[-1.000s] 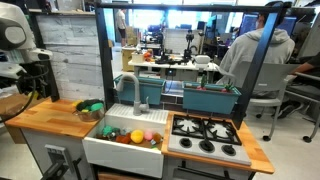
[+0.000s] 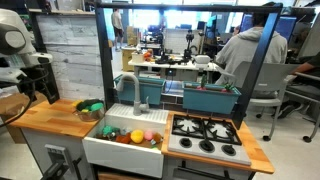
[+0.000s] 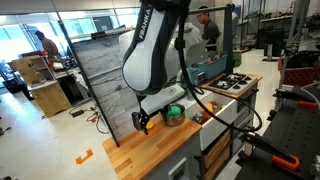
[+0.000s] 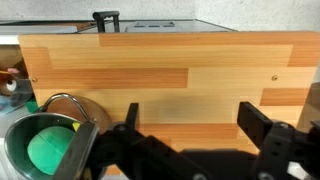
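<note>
My gripper is open over the wooden counter (image 4: 190, 80), with only bare boards between its fingers. In the wrist view a metal pot (image 4: 22, 128) sits at lower left, partly covered by one finger. It holds a round green thing (image 4: 48, 148), and a sliver of yellow shows beside that finger. Exterior view 2 has the gripper (image 3: 143, 122) low over the counter on the near side of the pot (image 3: 173, 120), with a small yellow thing (image 3: 150, 125) close to the fingers; whether they touch cannot be told.
Right of the pot, a white sink (image 2: 122, 155) contains several colourful items below a faucet (image 2: 139, 98). A stove (image 2: 207, 138) occupies the counter's right end. Grey-white boards (image 2: 78, 50) stand behind the left counter, whose front part is clear.
The arm has shifted slightly; pot and sink look unchanged.
</note>
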